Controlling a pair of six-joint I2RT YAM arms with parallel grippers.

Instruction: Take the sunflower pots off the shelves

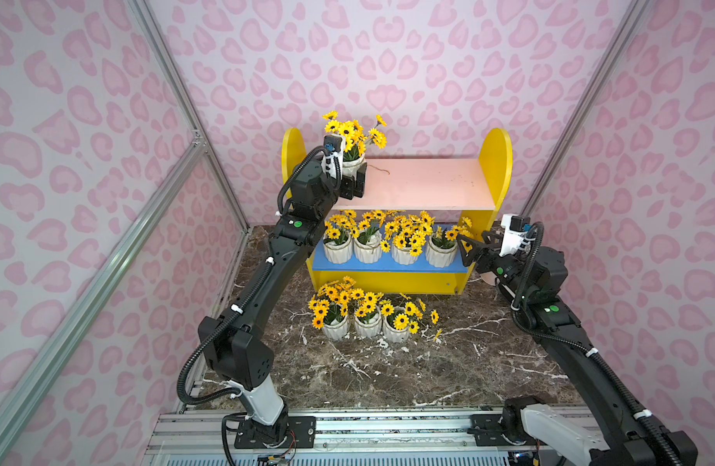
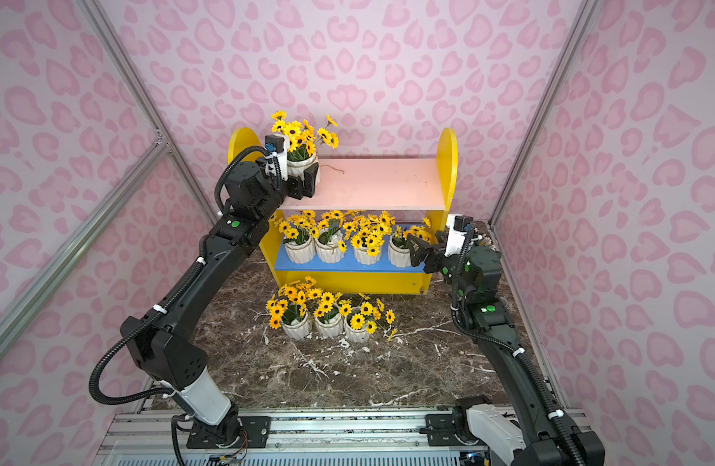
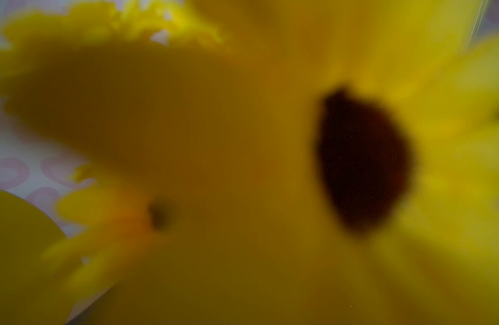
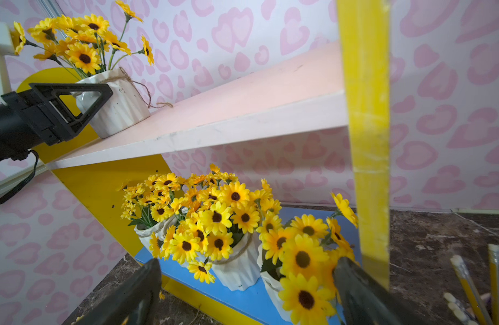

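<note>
On the pink top shelf (image 1: 427, 183), at its left end, stands a white pot of sunflowers (image 4: 119, 103). My left gripper (image 1: 356, 183) is right at that pot, one finger (image 4: 95, 103) showing across its front; whether it is open or shut on the pot is hidden. Blurred petals (image 3: 363, 162) fill the left wrist view. A row of sunflower pots (image 1: 405, 253) stands on the blue lower shelf (image 4: 198, 275). My right gripper is open before the rightmost pot (image 1: 440, 254) of that row, whose flowers (image 4: 303, 260) show between its fingers.
Three sunflower pots (image 1: 367, 324) stand on the dark marble surface (image 1: 458, 357) before the shelf. A yellow side panel (image 4: 366, 140) rises close to my right gripper. Pencil-like sticks (image 4: 496, 281) stand at the far right. Open floor lies in front of the pots.
</note>
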